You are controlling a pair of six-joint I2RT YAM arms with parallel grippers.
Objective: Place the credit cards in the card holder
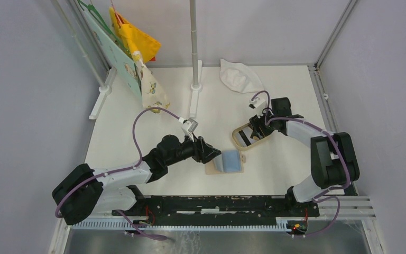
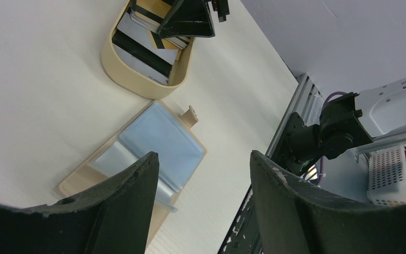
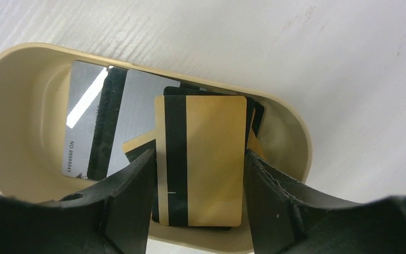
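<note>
Several bank cards lie in a beige oval tray (image 3: 26, 174). A gold card with a black stripe (image 3: 215, 159) is on top of the pile, and a silver card (image 3: 92, 116) lies flat to its left. My right gripper is open over the tray, one finger along each long side of the gold card. Left of the tray is the card holder (image 2: 161, 135), a beige base with pale blue-grey sleeves; one sleeve stands partly raised. Facing the holder, my left gripper is open with nothing held between its fingers.
The tray stands close behind the holder, with a small beige tab (image 2: 189, 116) at the holder's edge. A white cloth (image 1: 240, 76) lies at the back. Hanging fabrics (image 1: 137, 50) are at the back left. The table's front right is clear.
</note>
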